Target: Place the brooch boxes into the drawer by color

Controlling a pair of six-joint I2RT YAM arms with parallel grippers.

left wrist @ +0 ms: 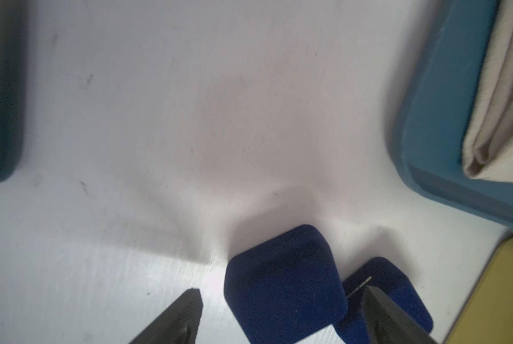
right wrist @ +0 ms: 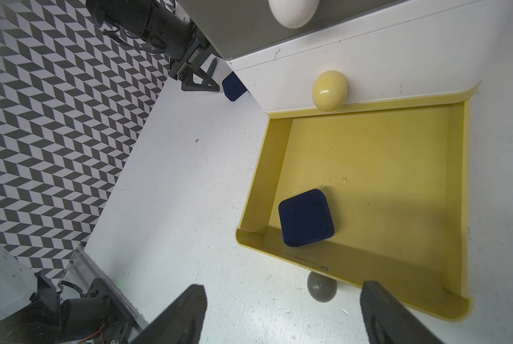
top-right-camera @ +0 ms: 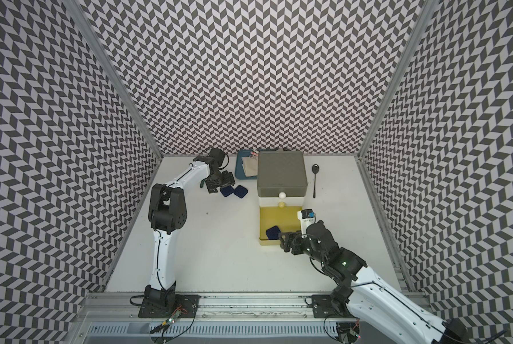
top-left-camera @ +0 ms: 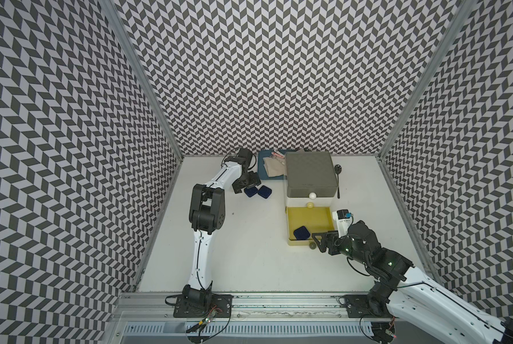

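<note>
Two navy brooch boxes lie on the table, left of the drawer unit. My left gripper is low over them, fingers apart on either side of the nearer box; the other box lies beside it. The yellow drawer is pulled out, with one navy box inside. My right gripper stands open at the drawer's front, near its grey knob, holding nothing.
A blue tray with cloth sits at the back, left of the unit. A black spoon lies to the unit's right. The front left of the table is clear.
</note>
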